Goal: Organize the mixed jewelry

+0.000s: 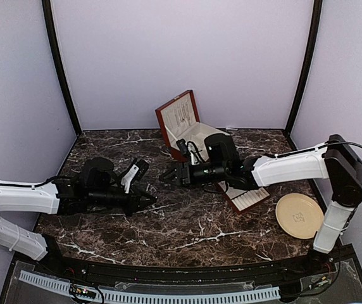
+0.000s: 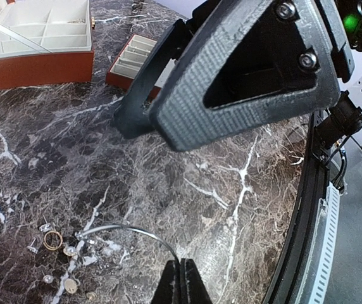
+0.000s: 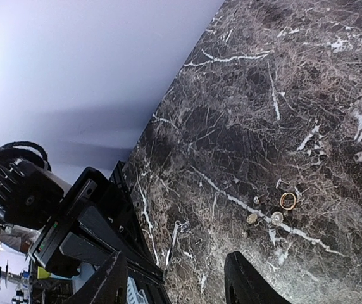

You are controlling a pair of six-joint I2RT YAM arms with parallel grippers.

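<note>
A thin curved silver piece, probably an open bangle, sticks out from my left gripper, which is shut on its end. In the right wrist view the silver piece hangs near the left gripper's tip, its free end clear. My right gripper stands open and empty above the table, close to the left one; in the top view the two face each other around mid-table. A gold ring and several small studs, one a pearl-like stud, lie loose on the marble.
Behind the right arm stands the open red jewelry box with white compartments, partly covered. A shallow red-edged tray lies to its front right, and a beige plate at the far right. The front middle of the table is clear.
</note>
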